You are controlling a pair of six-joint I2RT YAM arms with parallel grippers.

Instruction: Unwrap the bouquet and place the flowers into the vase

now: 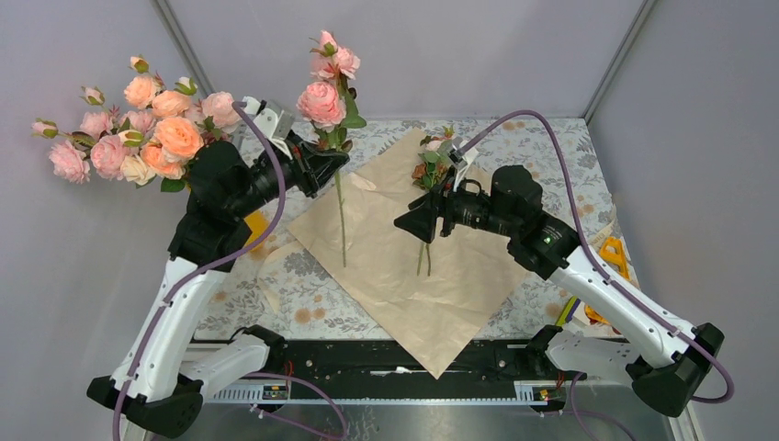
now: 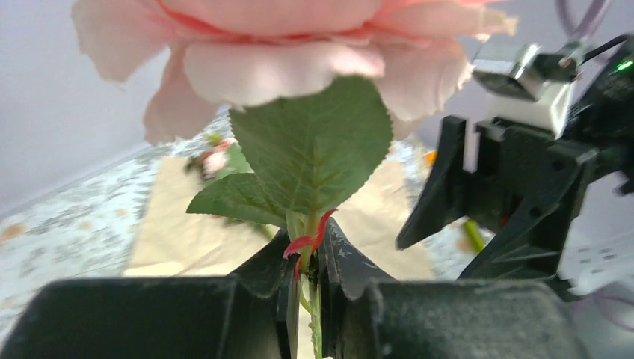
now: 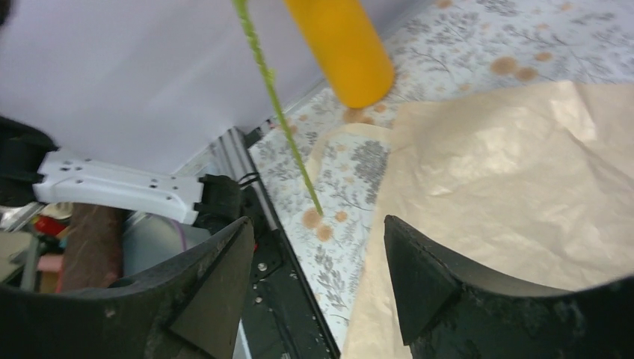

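My left gripper (image 1: 333, 165) is shut on the stem of a pink flower (image 1: 321, 103); its blooms rise above the fingers and the green stem hangs almost straight down. In the left wrist view the fingers (image 2: 258, 299) pinch the stem just below the leaves. The stem's lower end (image 3: 297, 161) shows in the right wrist view. My right gripper (image 1: 415, 220) stands open, with nothing between its fingers. Beneath it another flower (image 1: 430, 170) lies on the brown paper, partly covered. The yellow vase (image 3: 351, 67) holds a large peach and pink bouquet (image 1: 170, 133) at the left.
Brown paper (image 1: 404, 299) covers the middle of a flower-patterned cloth (image 1: 542, 156). At the right edge lies an orange-handled tool (image 1: 614, 255). Both arms hang close together over the table; the front of the paper is clear.
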